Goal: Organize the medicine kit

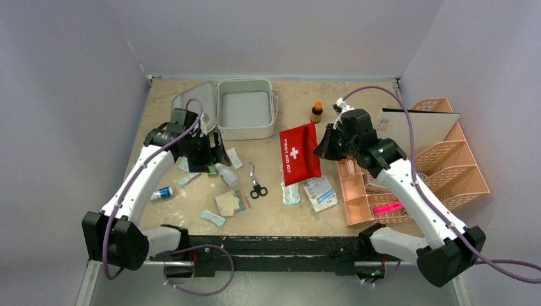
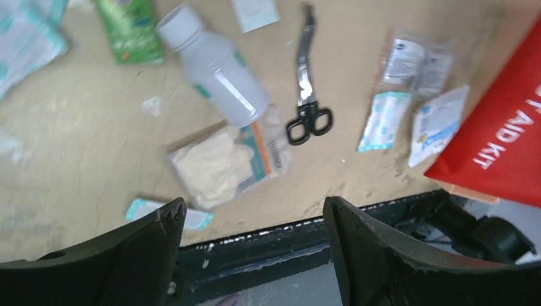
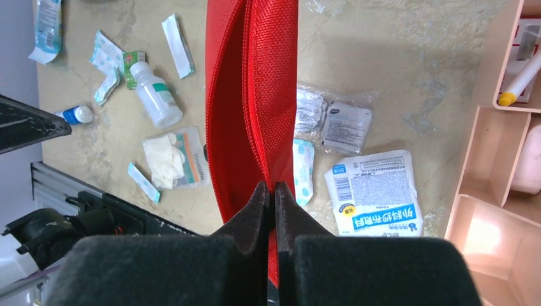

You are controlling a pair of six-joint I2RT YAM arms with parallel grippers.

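Observation:
The red first aid pouch (image 1: 298, 156) hangs over the middle-right of the table, its edge pinched by my right gripper, which is shut on it. My left gripper is open and empty above the left part of the table. Under it lie a white bottle (image 2: 223, 80), a bag of gauze (image 2: 214, 167) and black-handled scissors (image 2: 306, 95). A green packet (image 2: 131, 32) is beside the bottle. Near the pouch are a blue-dotted packet (image 3: 302, 169) and a white dressing packet (image 3: 375, 194). A blue-labelled tube (image 1: 162, 193) lies at far left.
An empty grey box (image 1: 245, 132) stands at the back, its lid (image 1: 182, 100) to its left. A brown bottle (image 1: 316, 113) is upright behind the pouch. The peach organizer (image 1: 354, 188) fills the right side. Bare table shows at front centre.

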